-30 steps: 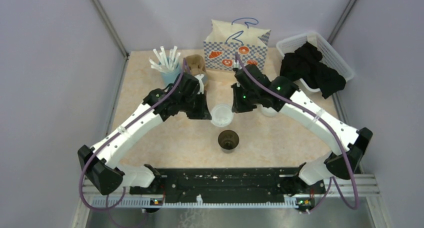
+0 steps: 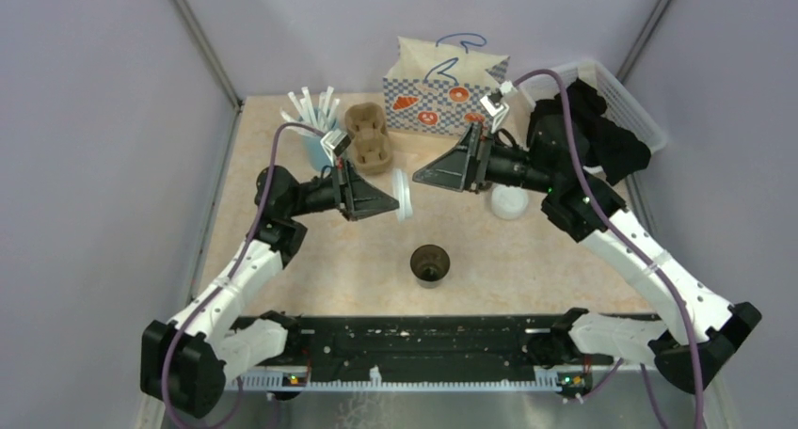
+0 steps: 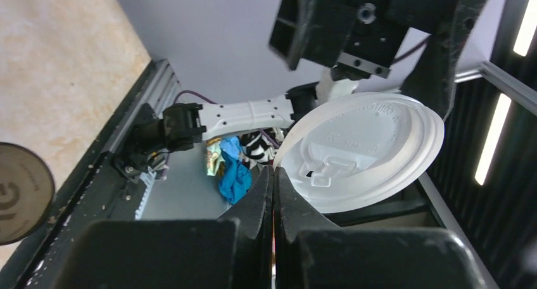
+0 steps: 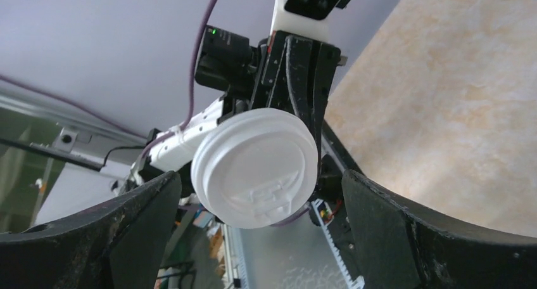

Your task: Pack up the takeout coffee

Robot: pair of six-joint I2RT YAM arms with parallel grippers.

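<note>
Pinched by its rim, a white plastic lid (image 2: pixel 402 195) stands on edge at the tips of my left gripper (image 2: pixel 395 204), which is shut on it. In the left wrist view the lid (image 3: pixel 361 153) tilts up from the fingertips. Facing it from the right, my right gripper (image 2: pixel 419 177) is open and empty; the right wrist view has the lid (image 4: pixel 256 168) ahead between its fingers, apart from them. A dark cup (image 2: pixel 430 265) stands upright and uncovered on the table. Another white lid (image 2: pixel 509 201) lies flat beneath the right arm.
A brown cup carrier (image 2: pixel 368 137) and a blue holder with white straws (image 2: pixel 320 119) stand at the back left. Behind them is a checkered paper bag (image 2: pixel 438 100). A white basket with black cloth (image 2: pixel 621 109) sits back right. The front table is clear around the cup.
The lid has turned from lying flat to standing on edge as my left gripper rotated. My right gripper has tilted, opened and shifted left and slightly up in the top view.
</note>
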